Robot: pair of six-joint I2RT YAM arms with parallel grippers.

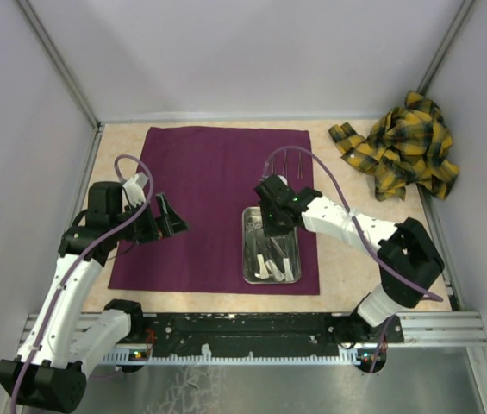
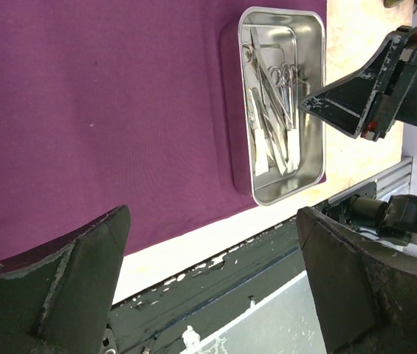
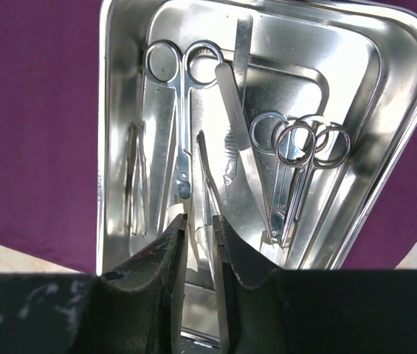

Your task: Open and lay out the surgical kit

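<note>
A steel tray (image 1: 252, 276) (image 2: 244, 147) holds scissors (image 3: 184, 110), a slim blade-like tool (image 3: 239, 125) and several other instruments on the purple cloth (image 1: 191, 259). My right gripper (image 1: 273, 220) hangs over the tray, fingers part open with a narrow gap; whether anything is between them is unclear. My left gripper (image 1: 174, 214) stands open over the cloth's left part, empty. Three slender instruments (image 1: 300, 162) lie in a row at the cloth's back right, partly behind the right arm's cable.
A crumpled yellow plaid cloth (image 1: 398, 147) lies at the back right of the table. The middle and left of the purple cloth are clear. Walls bound the table at back and sides.
</note>
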